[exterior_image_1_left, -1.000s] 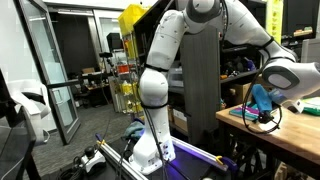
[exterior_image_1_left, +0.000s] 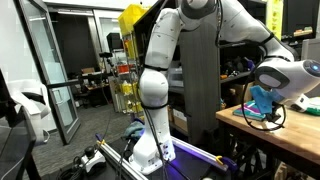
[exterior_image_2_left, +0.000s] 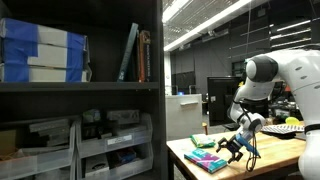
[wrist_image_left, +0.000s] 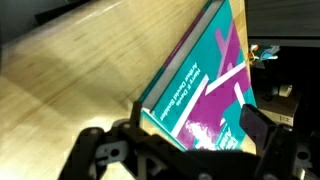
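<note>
A teal, white and magenta book (wrist_image_left: 200, 90) lies on the wooden table, its cover facing up and its page edge toward the bare wood. In the wrist view my gripper is open, with the near end of the book between its dark fingers. One finger stands over the wood beside the page edge; the other overlaps the cover's far side. Whether either touches the book I cannot tell. From the second exterior view, the gripper (exterior_image_2_left: 236, 150) hangs low over the tabletop, just right of the book (exterior_image_2_left: 206, 161).
A green item (exterior_image_2_left: 207, 140) lies farther back on the table (exterior_image_2_left: 275, 160). A dark shelf (exterior_image_2_left: 110, 75) with boxes, bins and upright books stands to the left. Bare wood shows beside the book's page edge.
</note>
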